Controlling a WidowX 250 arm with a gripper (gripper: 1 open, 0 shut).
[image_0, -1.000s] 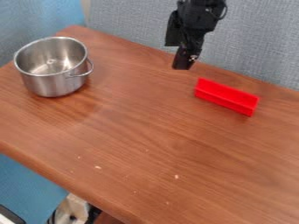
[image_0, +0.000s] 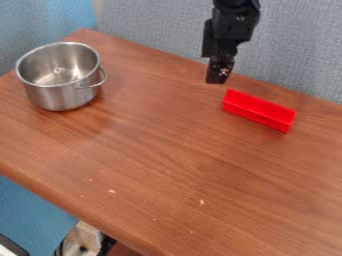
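Observation:
My black gripper (image_0: 219, 70) hangs at the top centre of the camera view, above the back of the wooden table, open and with nothing seen between its fingers. A red rectangular block (image_0: 259, 111) lies on the table to the right, below and right of the gripper. A steel pot (image_0: 60, 92) with side handles stands at the left of the table; it looks empty.
The middle and front of the wooden table (image_0: 174, 180) are clear. Grey padded walls stand behind and to the left. Some small items sit below the table's front-left edge.
My gripper has shifted a little to the right and slightly down, toward the red block's side. The pot and block have not moved.

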